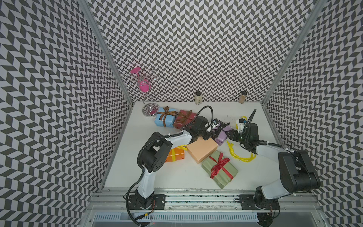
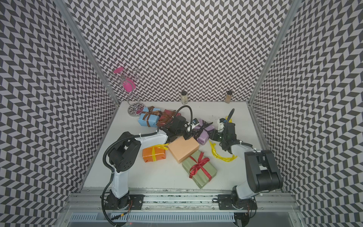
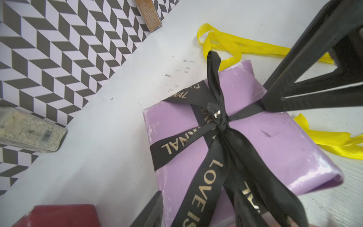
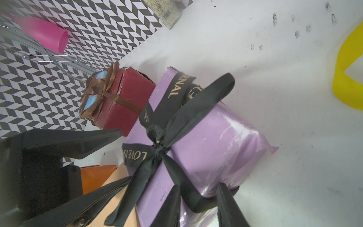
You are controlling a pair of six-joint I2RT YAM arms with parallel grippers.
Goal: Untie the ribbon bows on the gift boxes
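Note:
A purple gift box (image 3: pixel 261 147) lies mid-table, tied with a black, gold-lettered ribbon (image 3: pixel 211 170); its knot (image 3: pixel 222 121) holds tight at the centre of the top. My right gripper is shut on a ribbon end at the box's right side, drawing it out from the knot. My left gripper stands part open on the other side, its fingers (image 4: pixel 107 138) spread beside the knot. In the left wrist view, loose black tails spread between and beyond those fingertips. I cannot tell that they grip any.
A peach box (image 1: pixel 202 148) and a green box with red bow (image 1: pixel 220 168) lie in front. Orange (image 2: pixel 154 154), blue (image 1: pixel 165 118) and dark red (image 4: pixel 126 94) boxes stand left. A loose yellow ribbon (image 1: pixel 240 155) lies right. Two bottles stand along the back.

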